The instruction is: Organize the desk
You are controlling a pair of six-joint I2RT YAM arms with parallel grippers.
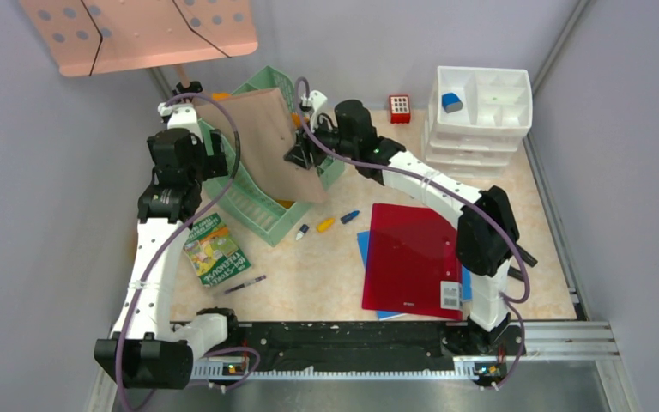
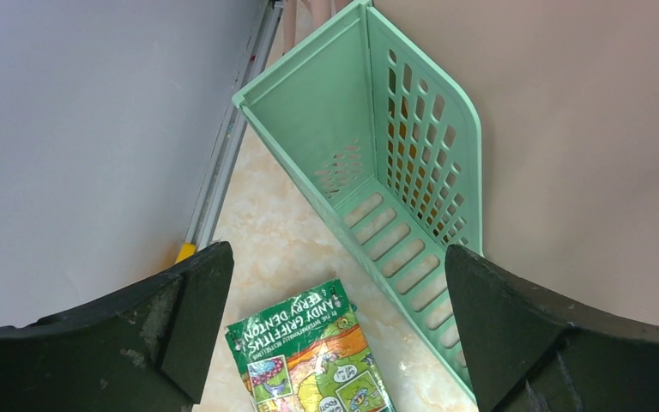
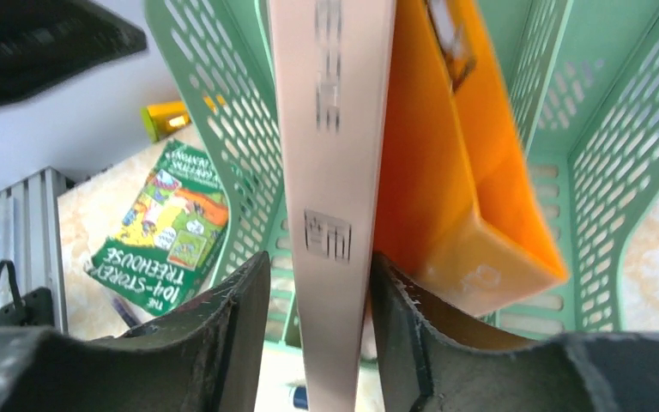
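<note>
A brown folder-like piece stands tilted in the green basket at the back left. In the right wrist view, its narrow edge runs between the fingers of my right gripper. A gap shows beside the left finger, while the other is very close to the edge. Orange folders stand in the basket beside it. My left gripper is open and empty above the basket's left side. A green comic book and a pen lie on the desk in front.
Small markers lie before the basket. A red folder covers blue ones at the right. White drawers with a blue block on top and a red calculator-like box stand behind. A pink lamp panel overhangs the back left.
</note>
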